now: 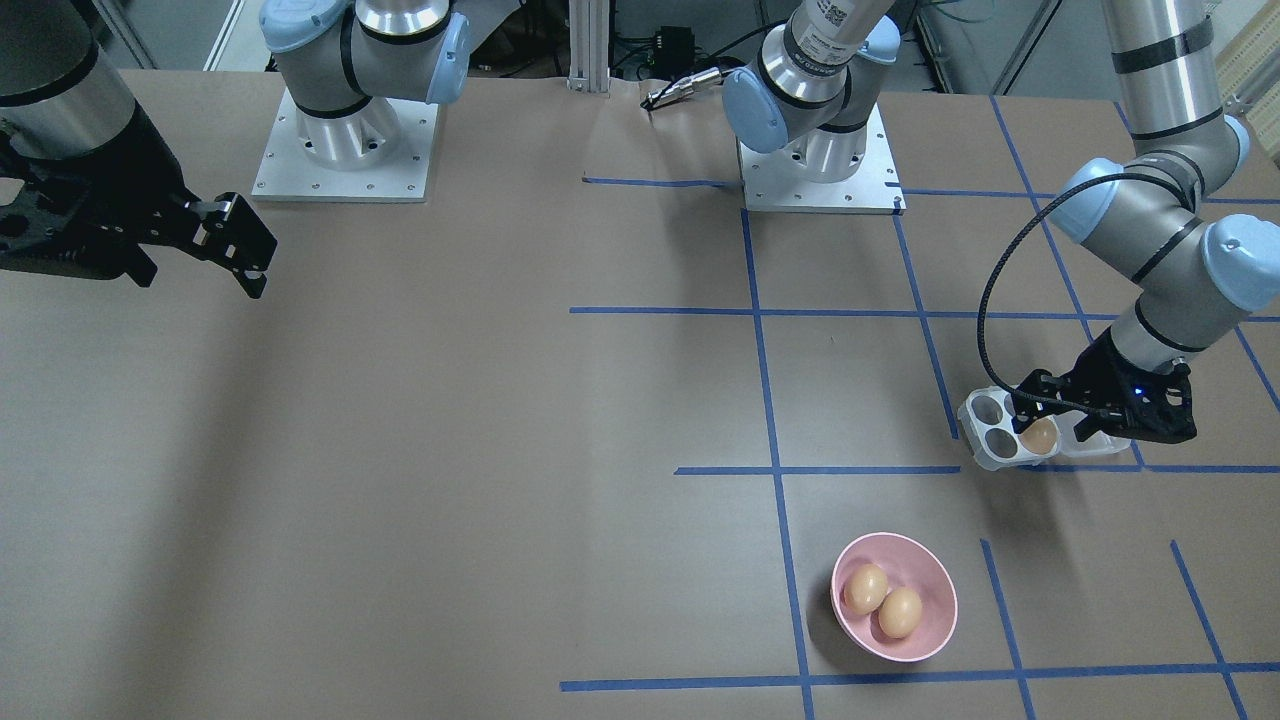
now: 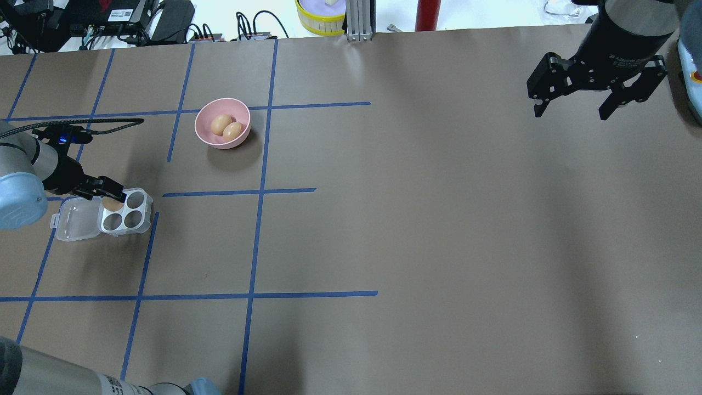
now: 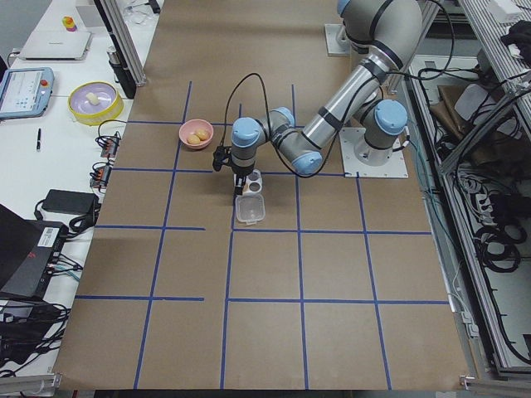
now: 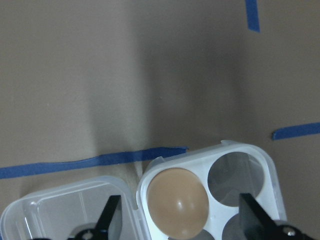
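Note:
A clear plastic egg box (image 2: 134,220) lies open on the floor of taped squares, its lid (image 2: 77,220) to one side. One brown egg (image 4: 177,202) sits in one of its cups; the other cups that show look empty. My gripper is low over the box, open, its fingers either side of that egg, one over the lid and one over the cups. Whether it touches the egg I cannot tell. A pink bowl (image 1: 894,540) holding two brown eggs (image 1: 865,587) stands apart, toward the front camera.
A second black gripper (image 2: 595,85) hangs at the other end of the work surface. Both arms (image 1: 816,108) are mounted along the back. The middle of the surface between them is clear.

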